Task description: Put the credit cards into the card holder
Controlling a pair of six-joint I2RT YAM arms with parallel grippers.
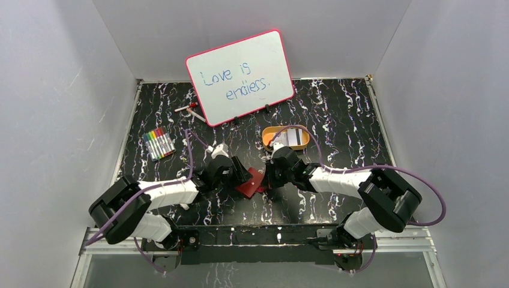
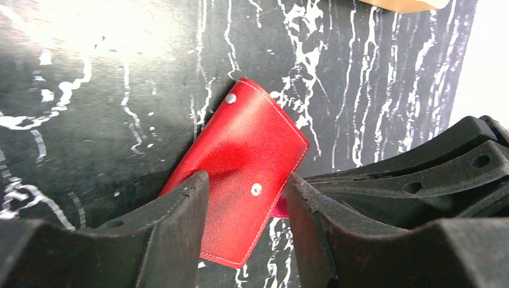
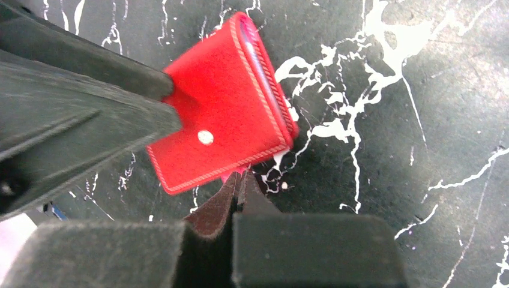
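Note:
A red card holder (image 1: 252, 183) with white stitching and snaps lies tilted on the table between both grippers. In the left wrist view, the fingers of my left gripper stand apart over the holder (image 2: 243, 153). My right gripper is shut, its tips at the holder's lower edge in the right wrist view. A small pink piece (image 2: 280, 207) shows between the holder's edge and the right fingers; whether it is pinched is unclear. White cards with a dark stripe (image 1: 294, 137) lie in the orange container (image 1: 268, 132).
A whiteboard (image 1: 240, 78) stands at the back, with loose pens (image 1: 196, 114) by its left edge. Several coloured markers (image 1: 159, 143) lie side by side at the left. The table's right side is clear beyond the right arm.

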